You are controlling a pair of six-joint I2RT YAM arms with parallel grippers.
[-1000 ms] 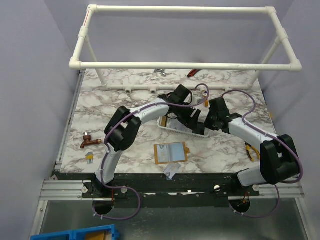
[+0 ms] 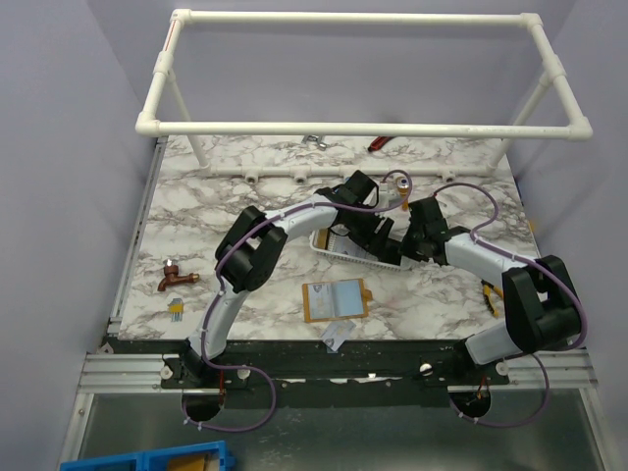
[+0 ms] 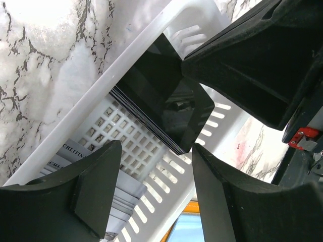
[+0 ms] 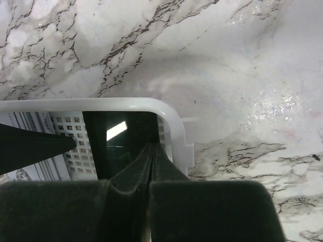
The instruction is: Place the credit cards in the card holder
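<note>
Black cards [image 3: 164,93] lie stacked in one end of the white basket [image 3: 75,121]. Over that stack my right gripper is shut, its fingertips together with nothing between them. Also above the basket, my left gripper stands open; the near edge of the black stack shows just beyond the gap between its fingers. Grey-white cards [image 3: 121,194] fill the basket further along, partly hidden by the left fingers. An open card holder [image 2: 336,300] with a tan edge lies on the table in front of the basket, a pale blue panel on its right half.
A loose pale card [image 2: 338,335] lies at the front edge below the holder. A brown tap [image 2: 177,276] and a small yellow-and-grey item [image 2: 176,310] are at left, yellow-handled pliers [image 2: 493,297] at right. Bare marble surrounds the holder.
My right gripper closed on the black cards in the white basket but caught none of them. Both grippers have shifted slightly down over the basket.
</note>
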